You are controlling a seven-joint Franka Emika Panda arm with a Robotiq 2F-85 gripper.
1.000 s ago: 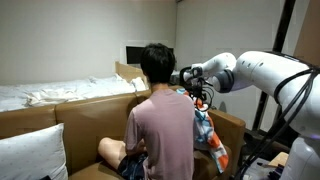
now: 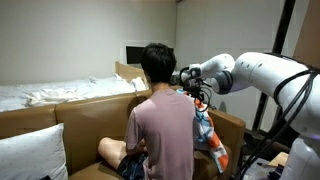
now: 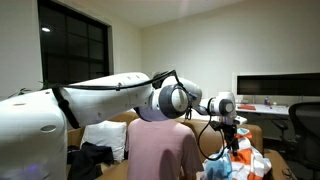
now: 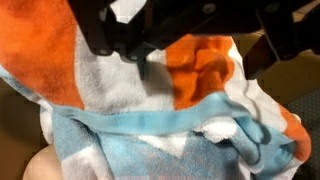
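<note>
A towel (image 2: 209, 132) with orange, white and light blue patches drapes over the right part of the brown couch. Its folds fill most of the wrist view, where a light blue edge band (image 4: 150, 122) crosses the cloth (image 4: 110, 80). My gripper is open above the orange and white part, its dark fingers (image 4: 97, 25) at the top of the view. From the second exterior view, the gripper (image 3: 233, 138) stands close over the towel (image 3: 250, 160). Whether the fingertips touch the cloth is unclear.
A person in a pink shirt (image 2: 162, 130) sits on the couch (image 2: 85, 123), directly left of the towel. White pillows (image 2: 30, 155) lie at the far left. An office chair (image 3: 305, 125) and desk stand behind the couch.
Near the towel's top, the gripper end of the arm has shifted slightly. The person and the hanging part of the towel look about the same.
</note>
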